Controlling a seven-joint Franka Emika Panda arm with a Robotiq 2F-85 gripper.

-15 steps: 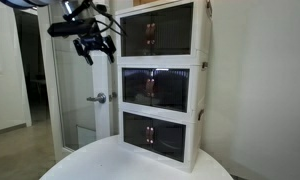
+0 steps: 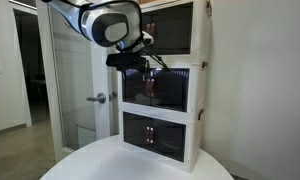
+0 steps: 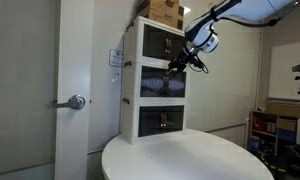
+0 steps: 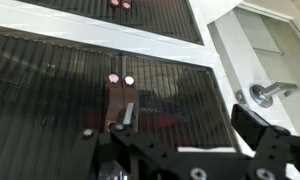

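A white three-tier cabinet [image 2: 198,105] with dark double doors on each tier stands on a round white table [image 2: 120,160]. My gripper [image 2: 153,68] is in front of the middle tier, near its top, with its fingers apart and nothing seen between them. In the wrist view, the ribbed dark middle doors [image 4: 180,105] fill much of the picture and look shut. Their two brown handle strips [image 4: 129,93] hang side by side at the centre seam, just beyond the gripper. Whether a finger touches them cannot be told.
Cardboard boxes [image 3: 166,12] sit on top of the cabinet. The table's front is bare. A room door with a metal handle [image 3: 73,102] stands to the left, and shelving [image 3: 275,128] is at the far right.
My gripper has moved right and slightly down, from left of the cabinet to in front of its middle doors. The cabinet has not visibly changed.
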